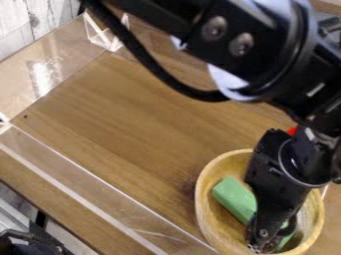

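A yellow round bowl sits at the lower right of the wooden table, holding a green block. My black gripper reaches down into the bowl over the right part of the block, which it partly hides. Its fingertips are dark and overlap the block and bowl, so I cannot tell how far open they are or whether they touch the block.
The wooden table is clear to the left and middle. Clear plastic edging runs along its left and front sides. A small red object is partly hidden behind the arm.
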